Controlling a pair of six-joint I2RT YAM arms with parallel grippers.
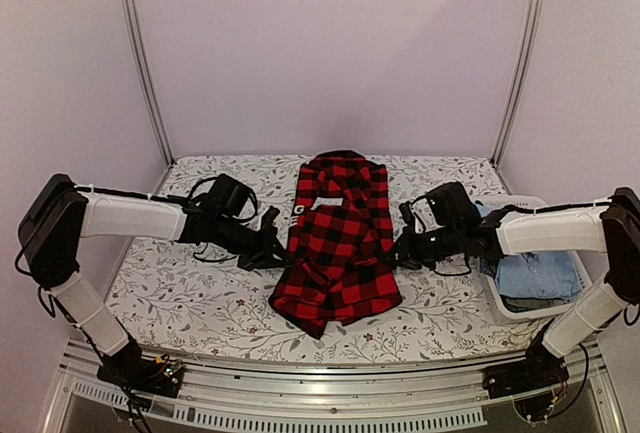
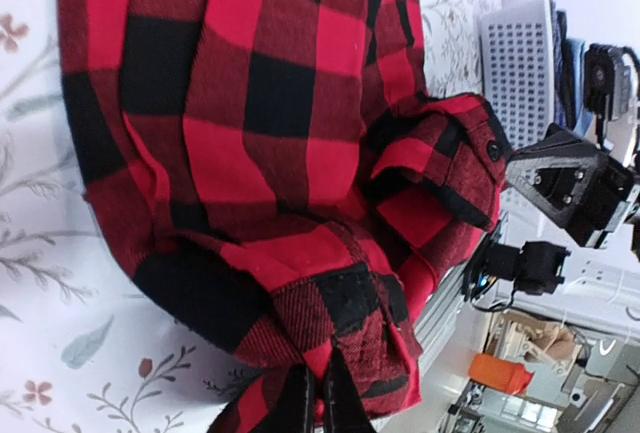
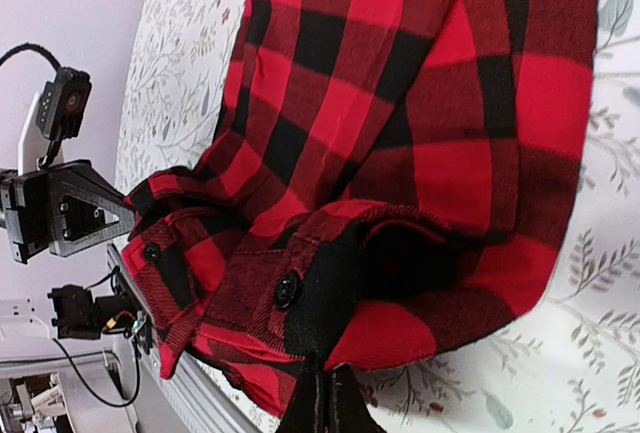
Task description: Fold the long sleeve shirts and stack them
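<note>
A red and black plaid long sleeve shirt lies lengthwise on the flowered table, its sleeves folded in over the body. At its left edge my left gripper is shut on the cloth, which rises in a fold toward the fingers. In the left wrist view the bunched fabric meets the tips of the left gripper. Opposite, my right gripper is shut on the right edge. The right wrist view shows a lifted, buttoned cuff gathered at the right gripper. The cloth hides the fingertips partly.
A white basket with folded blue and dark clothes stands at the right, behind the right arm. The flowered table is otherwise bare on both sides of the shirt. A metal rail runs along the front edge.
</note>
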